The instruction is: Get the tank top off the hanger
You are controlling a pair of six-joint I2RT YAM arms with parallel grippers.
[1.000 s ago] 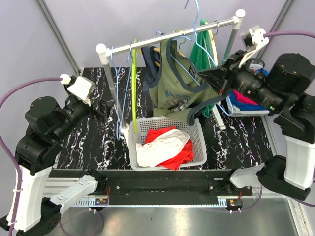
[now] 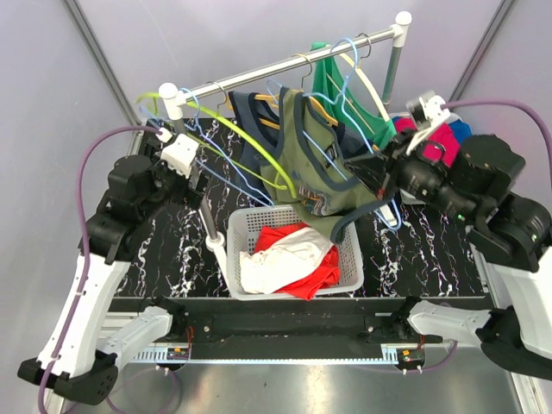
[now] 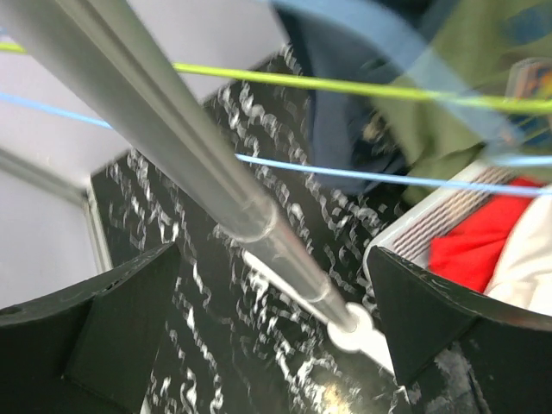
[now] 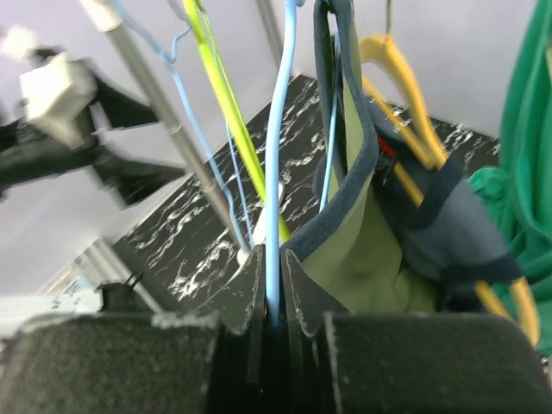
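Observation:
An olive tank top with navy trim (image 2: 310,159) hangs on a blue hanger (image 2: 348,97) above the basket in the top view. My right gripper is shut on a bar of the blue hanger (image 4: 273,155), which runs straight down between its fingers. The tank top's navy trim (image 4: 345,203) passes close behind them; whether cloth is pinched too, I cannot tell. My left gripper (image 2: 195,186) stands beside the rack's left post, away from the tank top. Its fingers (image 3: 108,323) are wide open in the left wrist view, with the post seen beyond the gap.
The rack's rail (image 2: 259,71) crosses above, with a lime hanger (image 2: 233,125), more blue hangers and a green garment (image 2: 345,99). A white basket (image 2: 237,246) below holds red and white cloth. The grey rack post (image 3: 250,207) stands near my left gripper.
My right gripper has shifted down since about a second ago, and the tank top is drawn with it. The left arm has moved rightward. The lime and blue hangers have swung.

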